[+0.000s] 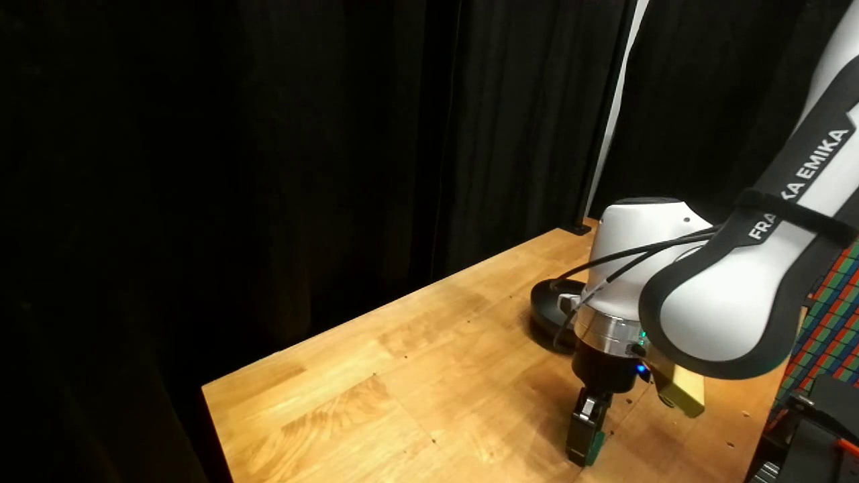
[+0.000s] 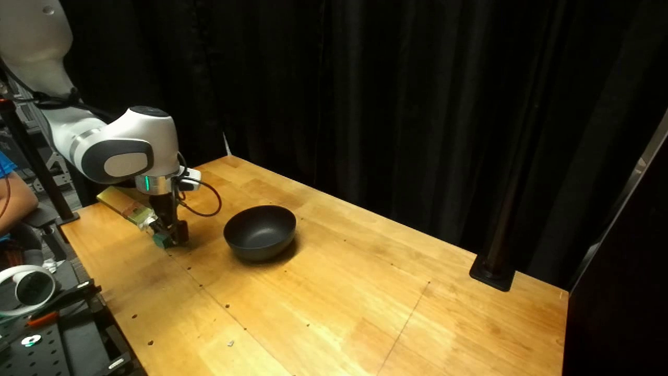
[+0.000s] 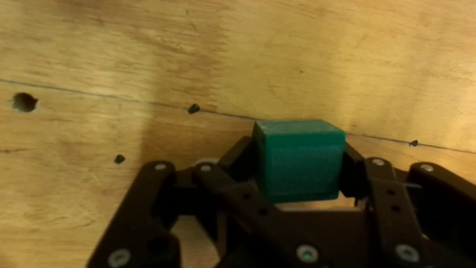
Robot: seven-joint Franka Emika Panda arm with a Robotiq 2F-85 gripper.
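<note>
A green block (image 3: 304,167) sits between the two fingers of my gripper in the wrist view. The dark finger pads (image 3: 352,172) appear to press against its left and right sides. In exterior view 1 my gripper (image 1: 586,435) points down at the table, and only a sliver of the green block (image 1: 595,448) shows beside the finger. Exterior view 2 has the block (image 2: 163,240) low at the tabletop, partly covered by the gripper. Whether it touches the wood cannot be made out.
A black bowl (image 2: 260,233) stands on the wooden table (image 2: 376,282) a short way from the gripper; the arm partly covers it in exterior view 1. Most of the table is bare. Dark curtains (image 2: 388,113) hang behind it.
</note>
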